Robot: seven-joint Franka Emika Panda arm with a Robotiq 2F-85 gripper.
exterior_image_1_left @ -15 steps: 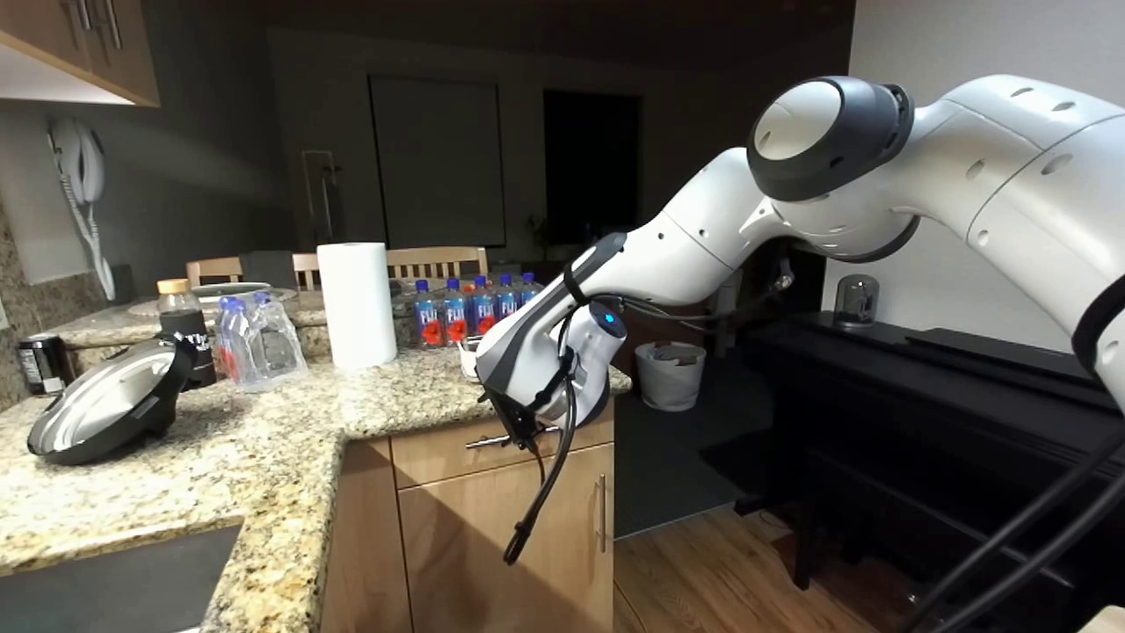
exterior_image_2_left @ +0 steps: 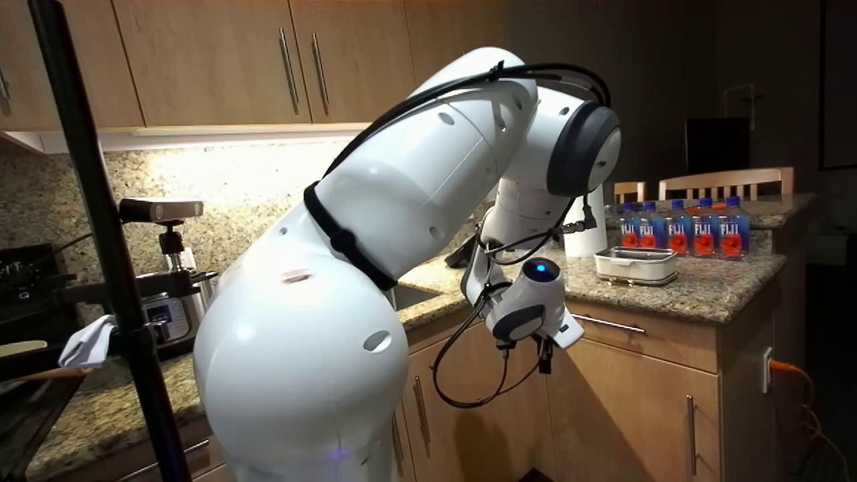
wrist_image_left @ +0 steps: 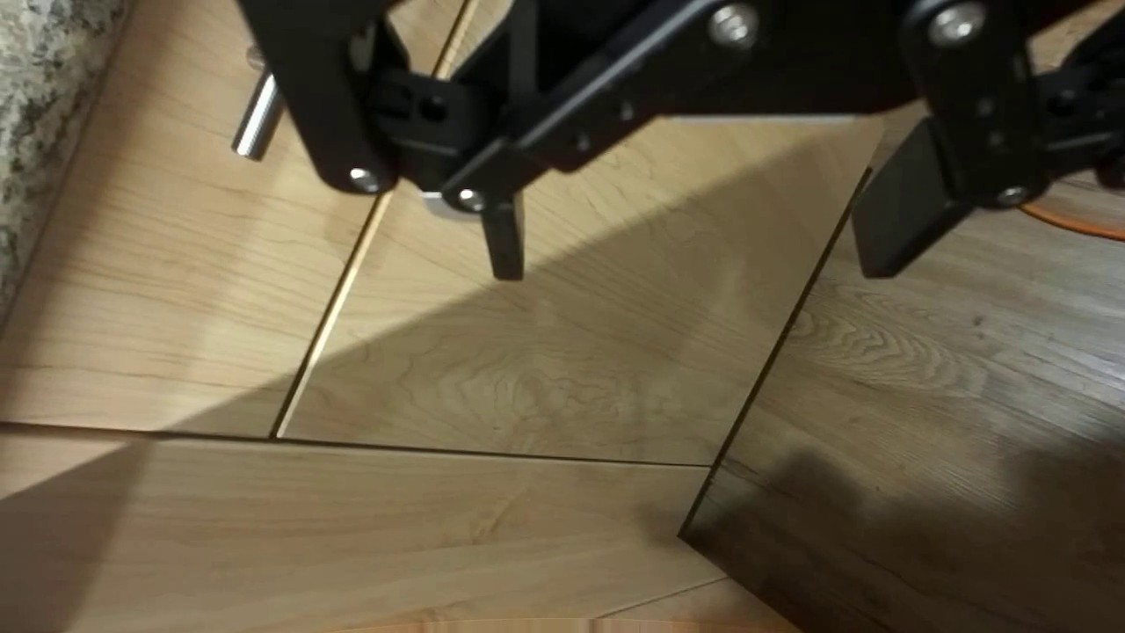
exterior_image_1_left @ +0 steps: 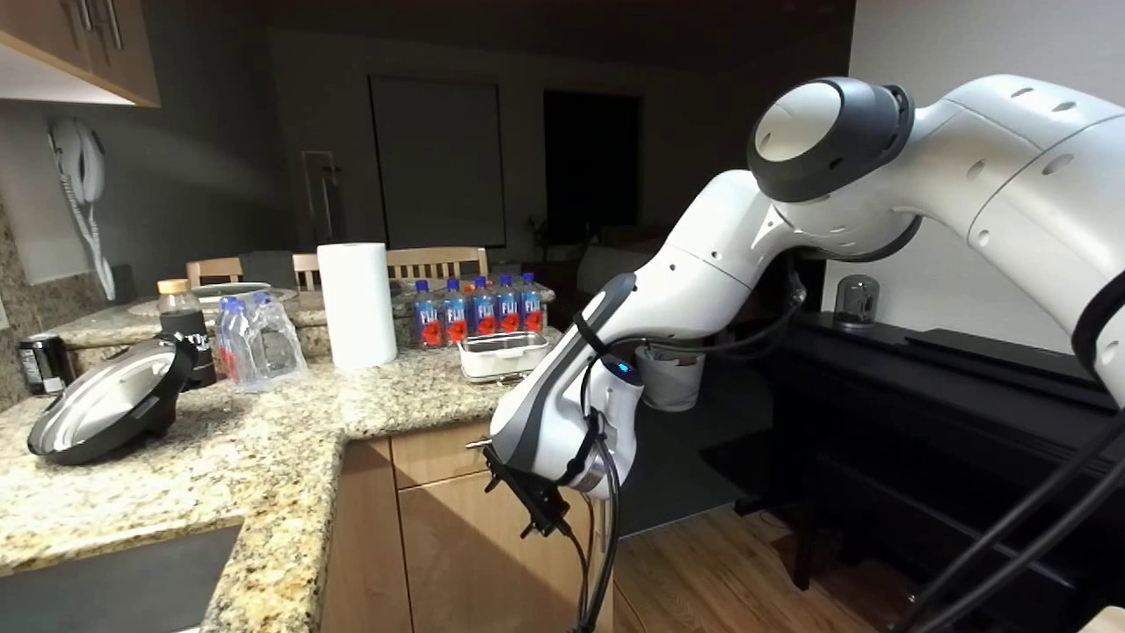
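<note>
My gripper stands open, its two black fingers [wrist_image_left: 505, 241] wide apart and only bare cabinet and floor visible beyond the gap. In exterior view 1 the gripper [exterior_image_1_left: 534, 501] hangs below counter height, in front of the light wooden cabinet door [exterior_image_1_left: 453, 559]. The drawer [exterior_image_1_left: 438, 452] is closed, and its metal handle [exterior_image_2_left: 608, 323] lies above and to the right of the hand in exterior view 2. Part of a metal handle [wrist_image_left: 253, 125] shows left of the fingers in the wrist view. Exterior view 2 shows the door's vertical handle [exterior_image_2_left: 691, 434] farther right.
On the granite counter [exterior_image_1_left: 306, 422] stand a white lunch box [exterior_image_1_left: 496, 364], several Fiji bottles [exterior_image_1_left: 482, 311], a paper towel roll [exterior_image_1_left: 356, 306] and a tilted black lid [exterior_image_1_left: 111, 406]. The counter's edge [wrist_image_left: 47, 137] borders the wrist view. Wooden floor [exterior_image_1_left: 696, 570] lies open to the right.
The forearm and hand have moved down and slightly right in exterior view 1. More of the lunch box shows now, and the gripper sits lower, beneath the drawer's level.
</note>
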